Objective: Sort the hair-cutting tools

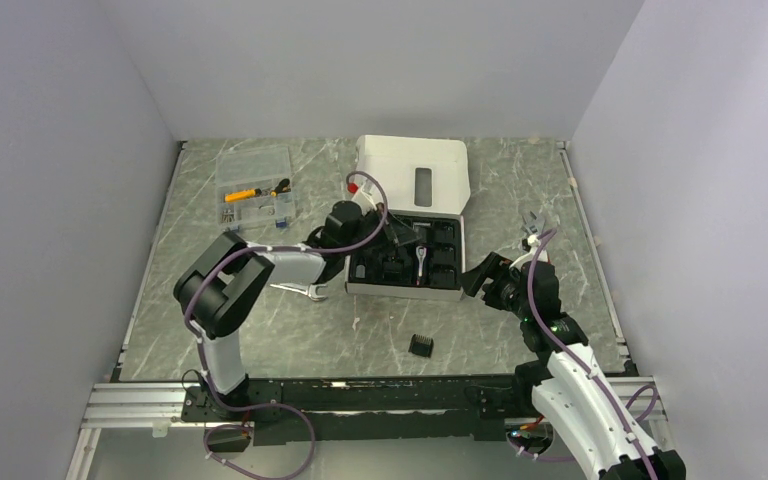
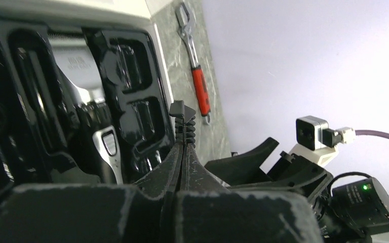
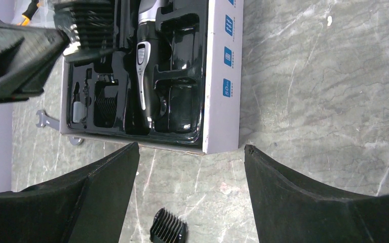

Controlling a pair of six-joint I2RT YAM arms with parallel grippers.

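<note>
A black comb attachment [image 2: 184,132] is pinched in my shut left gripper, raised above the open box [image 1: 405,292]. In the right wrist view this same held comb [image 3: 93,25] shows its teeth. The hair clipper [image 3: 144,71] rests in its long slot of the black tray. A second comb [image 3: 106,107] sits in a tray compartment. Another black comb [image 3: 167,229] lies loose on the table in front of the box. My right gripper stands wide open at the box's right side, nothing between its fingers.
The white lid [image 1: 450,165] is folded back behind the box. A clear organizer [image 1: 260,160] with small tools stands at back left. A wrench [image 1: 317,292] lies left of the box and a red-handled wrench [image 2: 200,88] to its right. Front table space is largely clear.
</note>
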